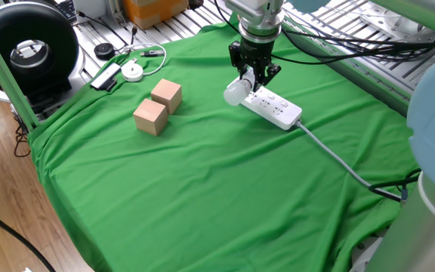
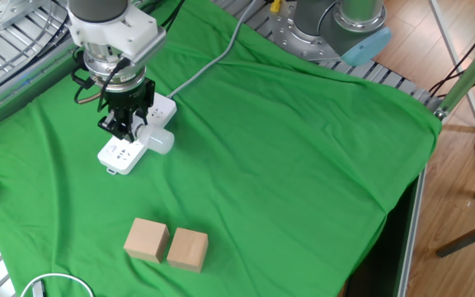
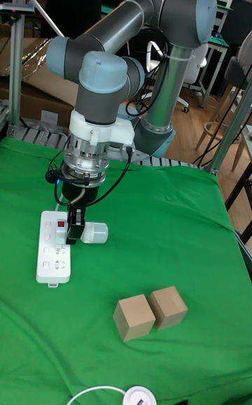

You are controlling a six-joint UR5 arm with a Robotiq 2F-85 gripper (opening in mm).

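A white bulb-shaped lamp (image 1: 236, 93) with a frosted round end sticks out sideways from my black gripper (image 1: 254, 77), which is shut on its base. The lamp lies nearly level just over the white power strip (image 1: 282, 115), toward the strip's far end in exterior view 1. From exterior view 3, a dark finger (image 3: 75, 224) crosses between the frosted end (image 3: 95, 233) and a pale base part with a red patch (image 3: 61, 225). My gripper hides part of the strip's sockets; whether the lamp's base touches the strip, I cannot tell.
Two wooden blocks (image 2: 147, 240) (image 2: 188, 250) sit close together on the green cloth. A grey cord (image 1: 334, 156) runs from the strip to the right. A round white charger (image 1: 132, 71) with cable lies near the cloth's back edge. Open cloth fills the middle and front.
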